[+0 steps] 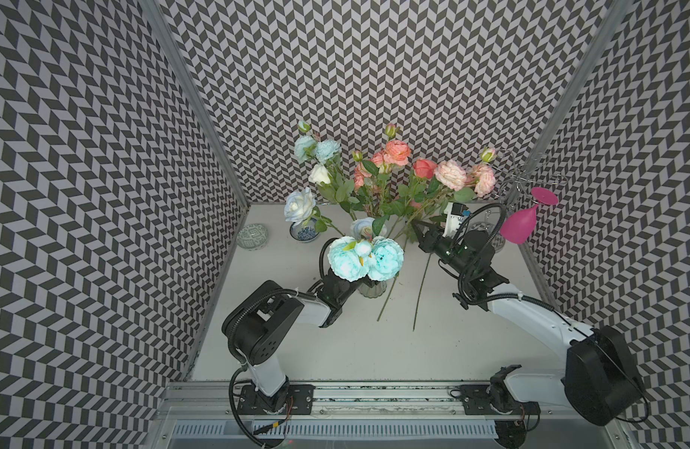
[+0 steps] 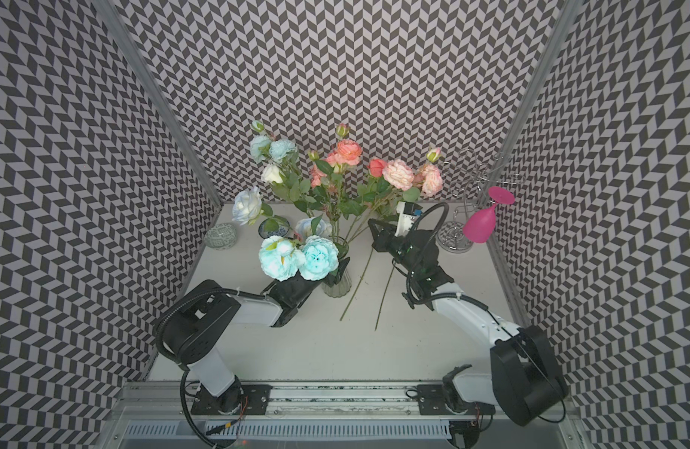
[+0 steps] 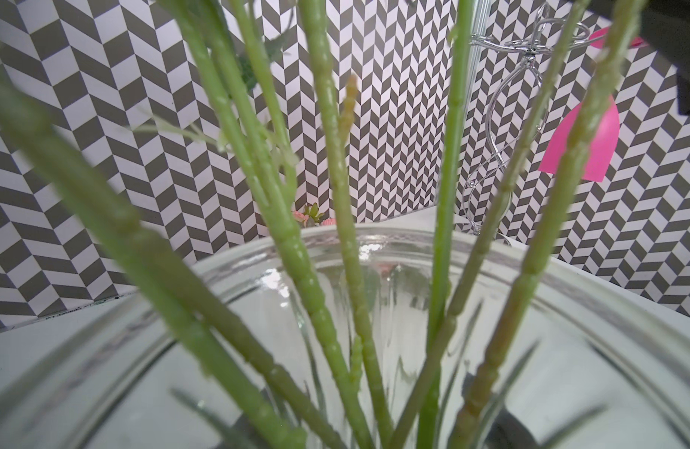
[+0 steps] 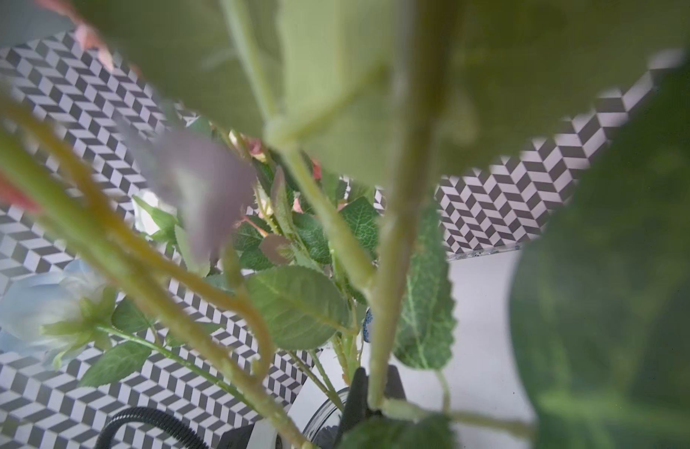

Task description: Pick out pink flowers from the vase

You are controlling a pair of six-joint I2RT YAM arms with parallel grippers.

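The glass vase [image 2: 337, 286] holds a mixed bunch. Coral-pink flowers [image 1: 397, 152] rise at its back; pale pink flowers [image 1: 451, 175] lean out to the right. My left gripper [image 2: 336, 271] is shut on the vase, its fingers mostly covered by turquoise blooms [image 2: 318, 257]. In the left wrist view several green stems [image 3: 315, 314] stand inside the vase's rim [image 3: 390, 233]. Right of the vase, my right gripper [image 1: 420, 233] is shut at a thin stem [image 4: 393, 299] below the pale pink blooms; leaves hide part of its fingertips in the right wrist view.
Two bare stems [image 1: 420, 303] lie on the table right of the vase, upper ends hidden. White and blue flowers [image 1: 300, 203] lean left above a patterned bowl [image 1: 304, 233]. A green dish [image 1: 252, 236] stands far left; a wire rack with a pink wine glass hung upside down [image 1: 520, 224] stands right. The front table is clear.
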